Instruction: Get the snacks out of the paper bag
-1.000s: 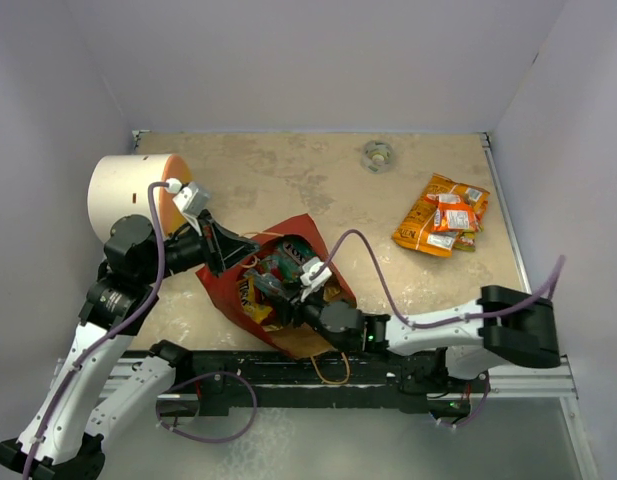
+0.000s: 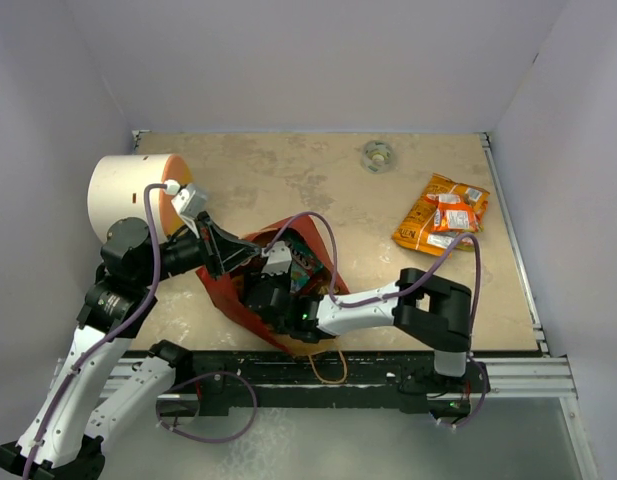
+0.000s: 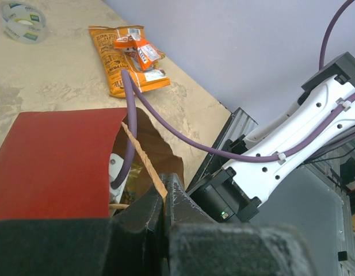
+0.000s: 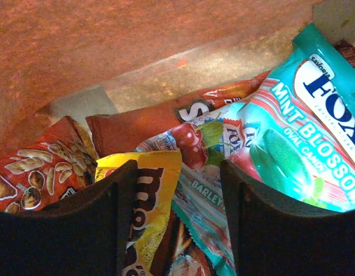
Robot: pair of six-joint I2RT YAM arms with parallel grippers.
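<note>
The red paper bag (image 2: 228, 300) lies at the front middle. My left gripper (image 2: 250, 250) is shut at its upper edge, by the thin twisted paper handle (image 3: 144, 155). My right gripper is down inside the bag, part open, its blurred fingers either side of a yellow M&M's pack (image 4: 140, 213). Whether they touch it I cannot tell. Also inside are a teal Fox's Mint Blossom pack (image 4: 304, 138), a Barley candy pack (image 4: 203, 190), a brown-red pack (image 4: 137, 126) and a nut-pictured pack (image 4: 39, 161).
Orange snack packs (image 2: 423, 228) lie at the right of the table. A tape roll (image 2: 377, 156) sits at the back, and a large white roll (image 2: 123, 195) stands at the left. The middle back is clear.
My right arm has moved left and deeper into the bag, now covering more of its contents in the top view. The left arm has stayed put.
</note>
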